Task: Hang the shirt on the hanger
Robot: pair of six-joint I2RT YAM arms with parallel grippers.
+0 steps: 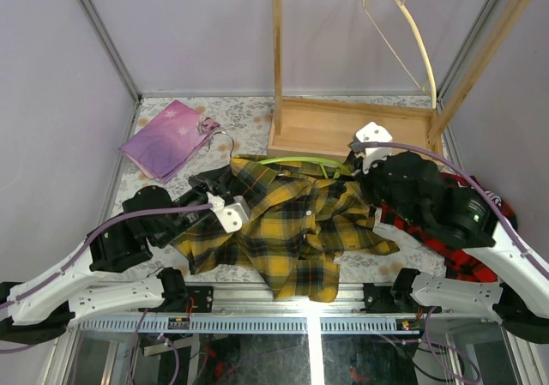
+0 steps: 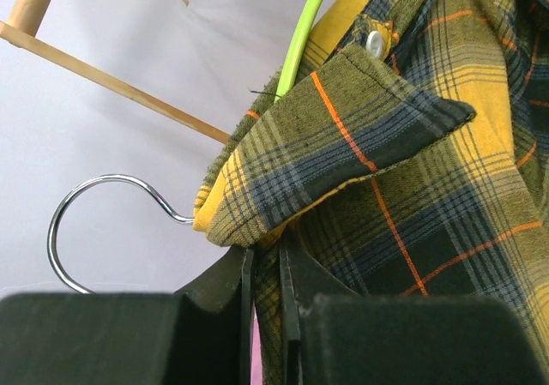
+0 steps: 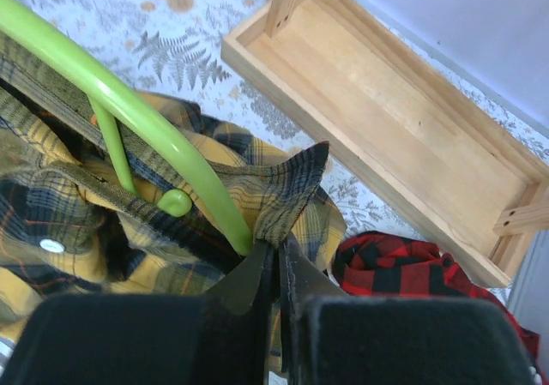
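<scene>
A yellow and dark plaid shirt (image 1: pixel 292 222) hangs between my two grippers above the table. A green hanger (image 1: pixel 300 160) lies in its collar area; its metal hook (image 2: pixel 111 179) sticks out past the cloth in the left wrist view. My left gripper is shut on the shirt's fabric beside the hook. In the right wrist view, my right gripper is shut on a flap of the shirt (image 3: pixel 283 192) right at the tip of the green hanger arm (image 3: pixel 206 183). Whether that tip is also between the fingers is hidden.
Behind stands a wooden rack (image 1: pixel 352 115) with a pale empty hanger (image 1: pixel 416 38) on its bar. A folded purple cloth (image 1: pixel 170 138) lies at left. Red and black plaid fabric (image 1: pixel 455 243) lies under the right arm.
</scene>
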